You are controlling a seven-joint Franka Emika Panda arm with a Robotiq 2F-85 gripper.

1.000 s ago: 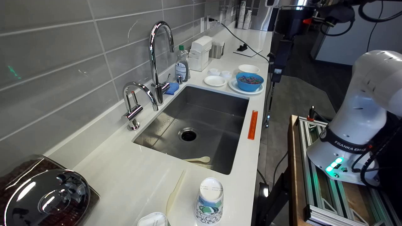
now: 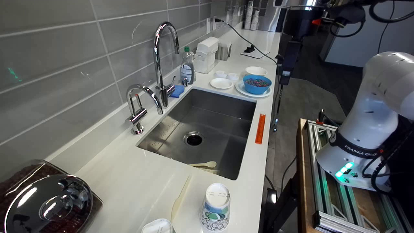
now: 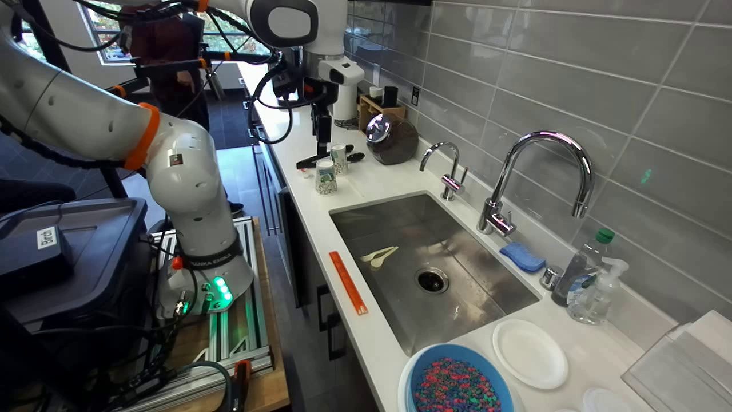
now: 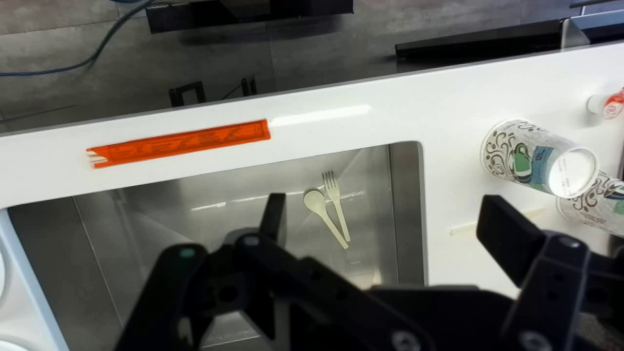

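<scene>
My gripper stands open in the wrist view, its fingers wide apart with nothing between them. Below and beyond the fingers, a pale spoon (image 4: 316,202) and a fork (image 4: 332,190) lie side by side on the sink's floor. A pale knife (image 2: 179,202) rests on the counter beside the sink. Two patterned paper cups stand upside down near it, one cup (image 3: 326,177) closer to the counter's front edge and the other cup (image 3: 339,158) behind. The orange chopstick packet (image 4: 181,144) lies flat along the front rim. Nothing is in contact with the gripper.
The steel sink (image 2: 217,103) takes up the middle, with two chrome faucets behind it. At one end stand a blue bowl (image 2: 256,89) of small coloured pieces, white plates and a soap bottle (image 2: 188,66). A dark lidded container (image 2: 50,202) sits at the other end.
The arm part at the top edge of exterior view 1 has stayed where it was. Objects on the counter and in the sink lie where they were.
</scene>
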